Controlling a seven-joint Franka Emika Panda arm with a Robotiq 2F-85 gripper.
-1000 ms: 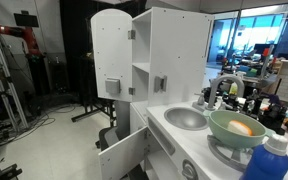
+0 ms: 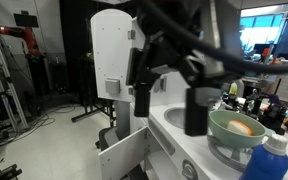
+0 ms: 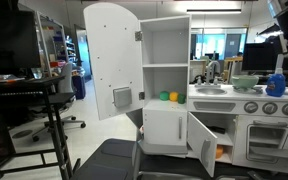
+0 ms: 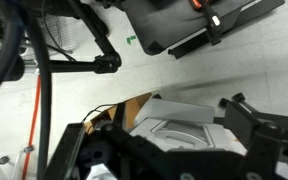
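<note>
My gripper (image 2: 169,105) hangs large and dark in front of the toy kitchen in exterior view 1. Its two fingers stand wide apart, with nothing held between them. In exterior view 2 only part of the arm (image 3: 287,35) shows, at the top right. A green bowl (image 2: 231,133) with something orange-yellow inside stands on the white counter, right of and beyond the gripper. Nearer the camera is a blue bottle (image 2: 268,160) with a white cap. The wrist view looks down on floor, dark furniture and a white surface (image 4: 184,128); neither bowl nor bottle can be made out there.
The tall cabinet's upper door (image 3: 114,58) and a lower door (image 3: 200,143) both stand open. Green and orange items (image 3: 172,97) sit on a shelf. A black bench (image 3: 104,160) lies before the kitchen. Open floor (image 2: 49,150) shows at left.
The arm was out of exterior view 1 about a second ago, and now it is in it. It has since moved left, now covering the cabinet and sink. Bowl and bottle look unmoved.
</note>
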